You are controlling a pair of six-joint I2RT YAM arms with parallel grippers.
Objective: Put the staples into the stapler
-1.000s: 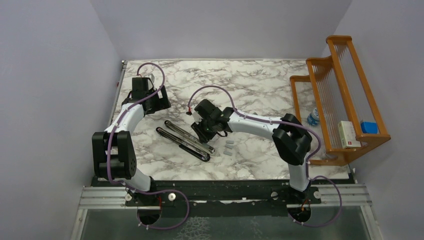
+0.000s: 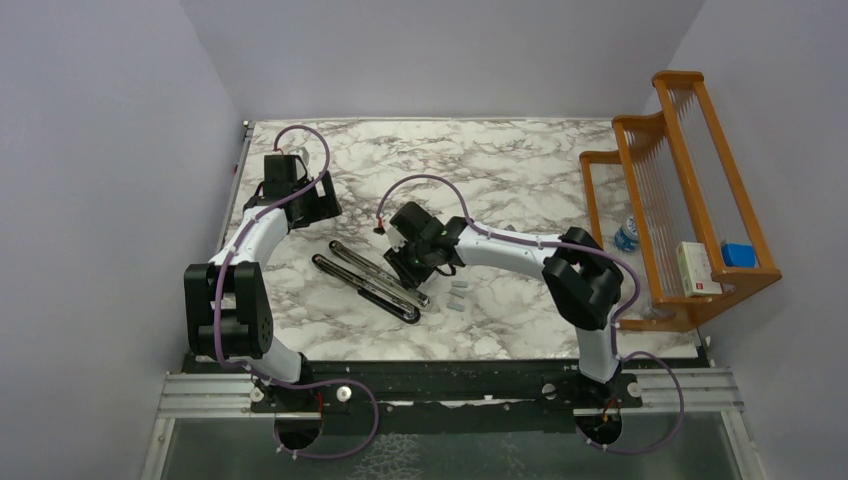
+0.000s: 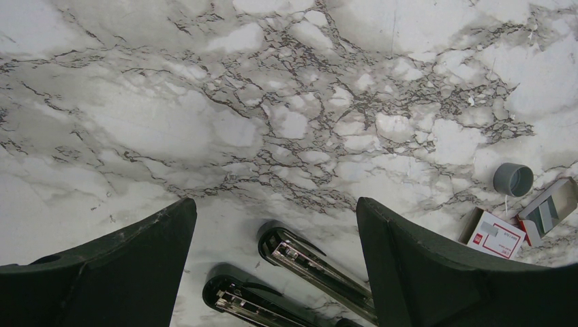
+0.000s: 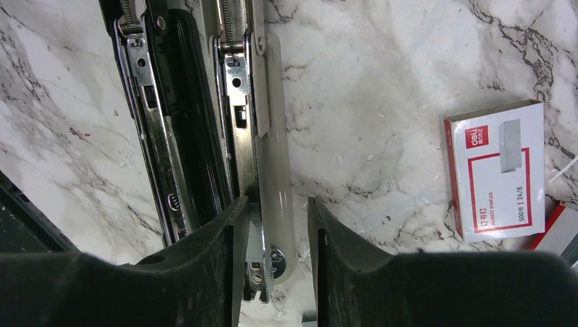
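Observation:
Two unfolded staplers lie side by side, slanting across the table: a black one (image 2: 365,287) and a pale-based one (image 4: 278,170). In the right wrist view a grey staple strip (image 4: 254,235) lies in the metal channel of the pale-based stapler, near its front end. My right gripper is part open over that end; its left finger (image 4: 234,228) hides some of the channel beside the strip, while its right finger (image 4: 322,228) stands apart. Above the table at the far left, my left gripper is wide open and empty.
Loose grey staple strips (image 2: 457,295) lie right of the staplers. A white-and-red staple box (image 4: 501,174) and an opened box (image 3: 553,204) sit nearby, with a small grey cap (image 3: 512,179). A wooden rack (image 2: 665,200) borders the right side. Behind the staplers the table is clear.
My right gripper has shifted very slightly toward the table's front edge. The staplers, the loose strips and the left arm look unmoved.

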